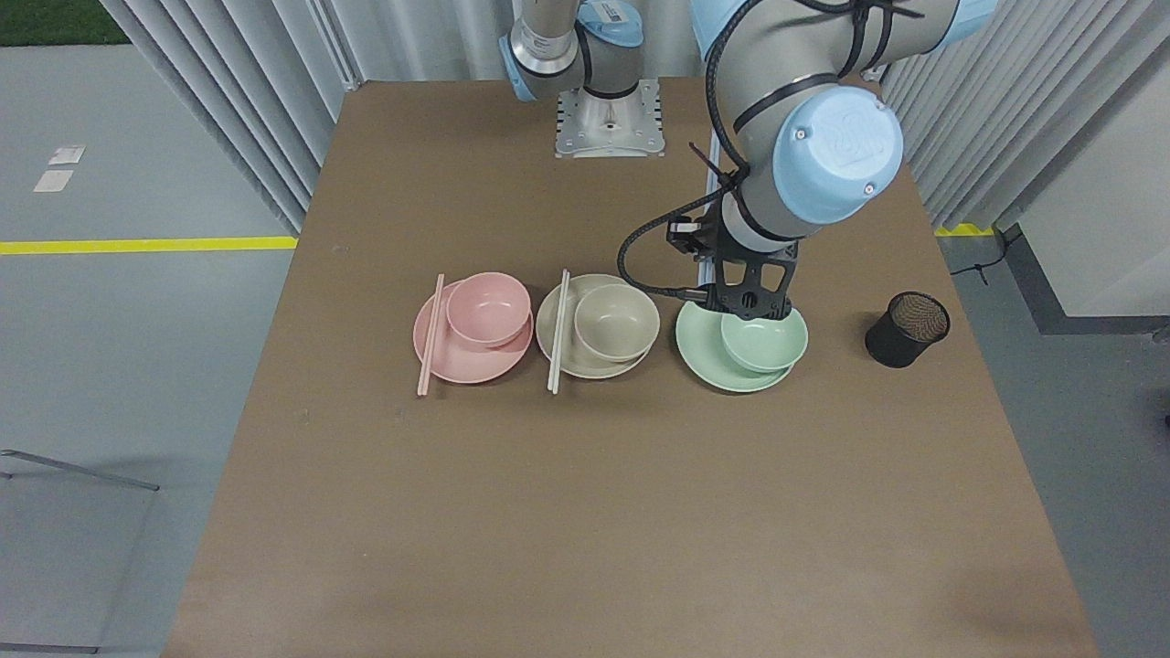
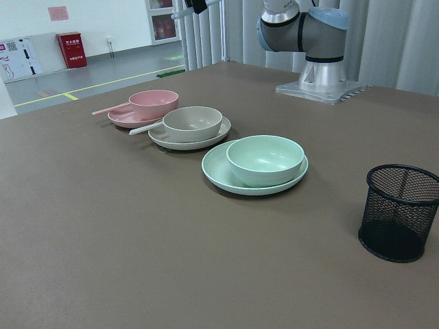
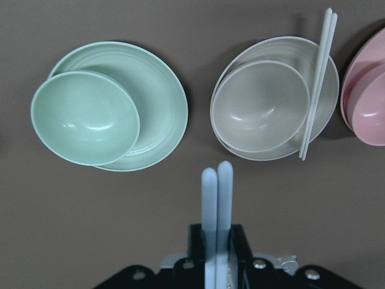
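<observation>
Three place settings sit in a row: a pink plate (image 1: 473, 366) with pink bowl (image 1: 489, 307) and pink chopsticks (image 1: 430, 334); a cream plate (image 1: 592, 367) with cream bowl (image 1: 616, 322) and white chopsticks (image 1: 558, 329); a mint plate (image 1: 708, 356) with mint bowl (image 1: 764, 345), without visible chopsticks. My gripper is closed on a pair of light blue chopsticks, held between its black fingers. In the wrist view the settings lie ahead of the fingertips, mint left and cream right. In the front view the gripper's housing is above the mint setting.
A black mesh cup (image 1: 907, 329) stands right of the mint setting. My own arm (image 1: 609, 115) is mounted at the back. The front half of the table (image 1: 614, 515) is clear.
</observation>
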